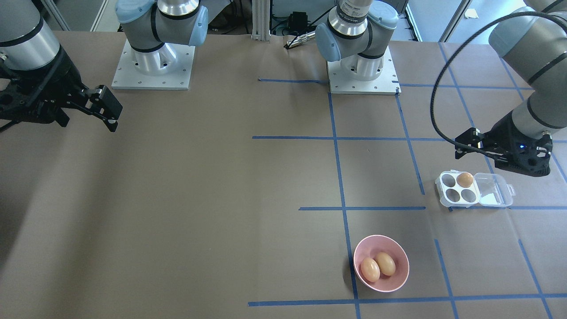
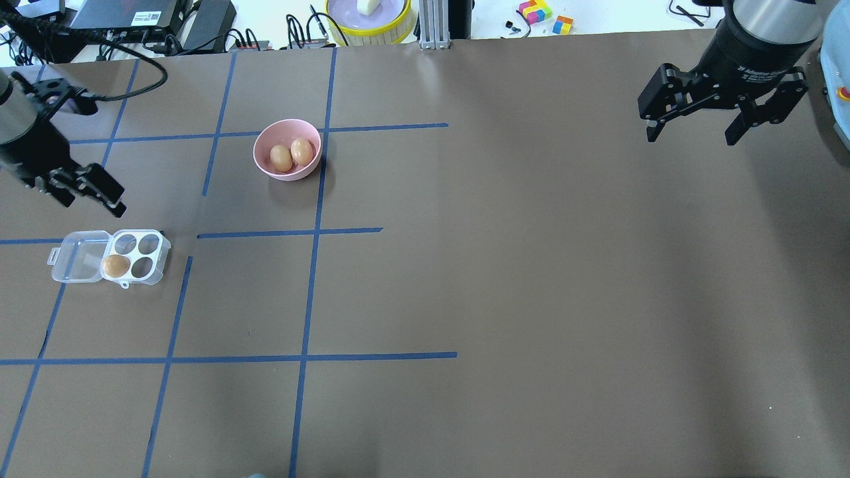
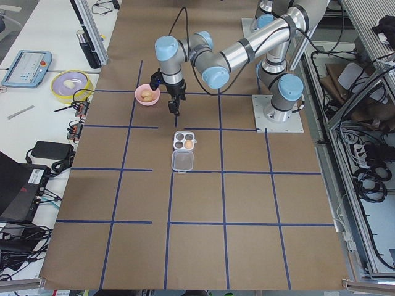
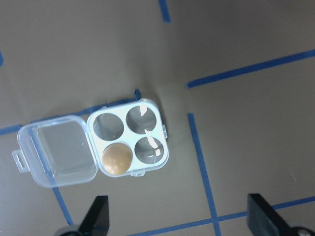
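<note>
The gripper hangs above the egg box, its fingers wide apart with nothing between them. The white four-cup egg box (image 4: 129, 129) has a clear lid (image 4: 61, 150) lying open beside it and one brown egg (image 4: 116, 158) in a cup; the other cups look empty. The pink bowl (image 2: 287, 167) holds two eggs, a paler one (image 2: 302, 150) and a browner one (image 2: 280, 159); in the front view it sits nearer the camera than the box.
Other robot arms stand around the table, one with a black gripper (image 1: 85, 109) at the left of the front view. A cable (image 1: 441, 125) loops over the working arm. The middle of the taped table (image 1: 223, 191) is clear.
</note>
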